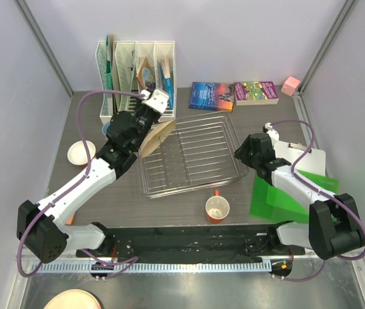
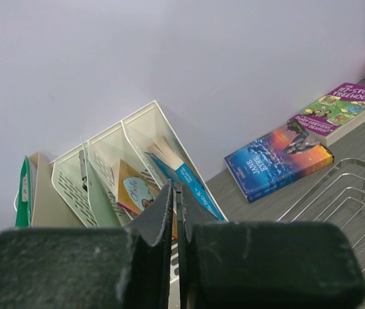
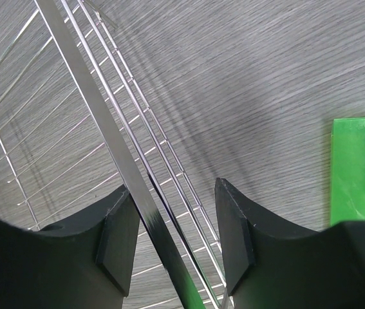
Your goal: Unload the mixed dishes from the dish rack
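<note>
The wire dish rack (image 1: 192, 188) lies in mid-table, with no other dishes visible on it. A tan plate (image 1: 158, 138) stands tilted in its left side, not held by my left gripper (image 1: 149, 114). That gripper's fingers are closed together in the left wrist view, where the plate itself does not show; its rim between them is hidden. At the rack's right edge, my right gripper stands part open, the metal rail (image 3: 114, 138) passing between its fingers. A white bowl (image 1: 81, 152) and a mostly hidden blue cup (image 1: 105, 128) are at left. An orange mug (image 1: 217, 208) sits in front.
At the back stands a white file organizer (image 1: 166, 50) with books and a brush. A blue book (image 1: 212, 96), a purple book (image 1: 256, 92) and a pink block (image 1: 290, 85) line the wall. A flat green plastic folder (image 1: 259, 199) occupies the right. The front-left table is mostly clear.
</note>
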